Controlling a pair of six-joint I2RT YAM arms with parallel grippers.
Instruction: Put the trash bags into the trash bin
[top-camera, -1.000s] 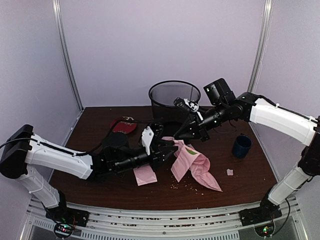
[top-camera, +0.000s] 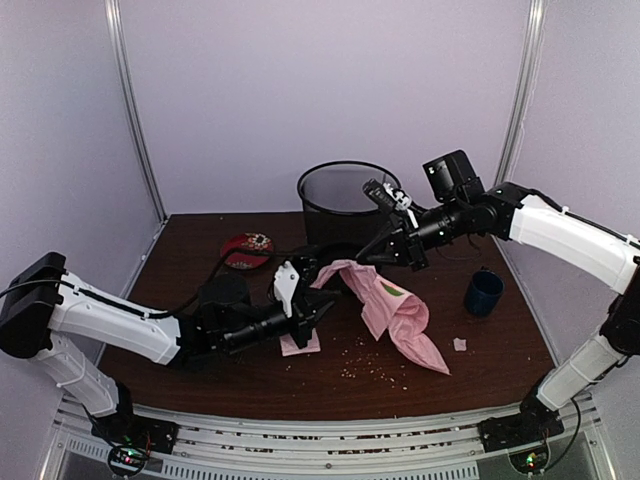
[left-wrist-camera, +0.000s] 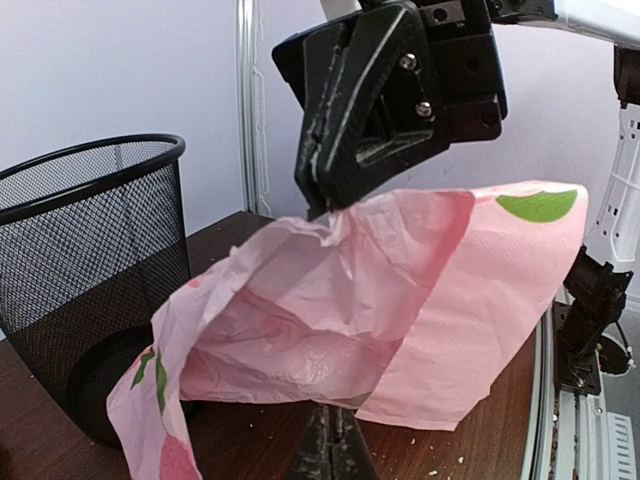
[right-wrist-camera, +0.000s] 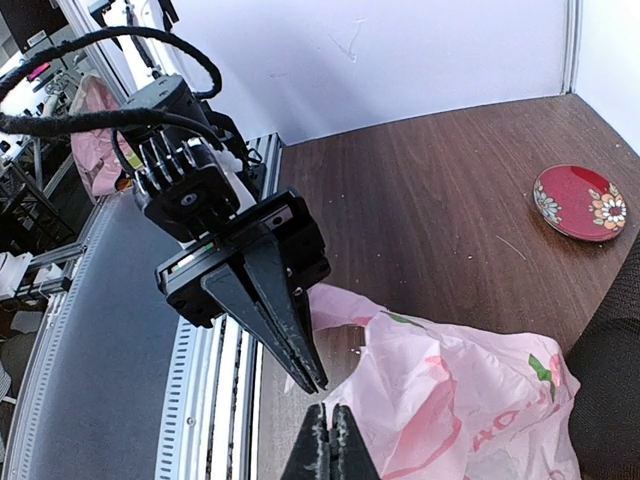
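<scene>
A pink trash bag (top-camera: 400, 315) with green marks hangs over the table in front of the black mesh trash bin (top-camera: 318, 222). My right gripper (top-camera: 362, 258) is shut on the bag's upper edge; in the left wrist view the creased bag (left-wrist-camera: 300, 330) spreads below that pinch. My left gripper (top-camera: 332, 294) is shut with nothing between its fingers. Its tips, seen in the right wrist view, are together and free of the bag (right-wrist-camera: 430, 400). A flat pink piece (top-camera: 300, 345) lies on the table, partly hidden under the left arm.
A red flowered plate (top-camera: 248, 250) lies back left, and a dark blue mug (top-camera: 484, 292) stands at the right. Crumbs (top-camera: 368, 372) and a small pink scrap (top-camera: 460, 344) lie near the front. The table's front left is clear.
The fingers of my left gripper came together at the left side of the pink trash bag without catching any of it. The left gripper has drawn away to the left and down, apart from the bag. The right gripper has risen slightly to the right with the bag, which now spreads wider.
</scene>
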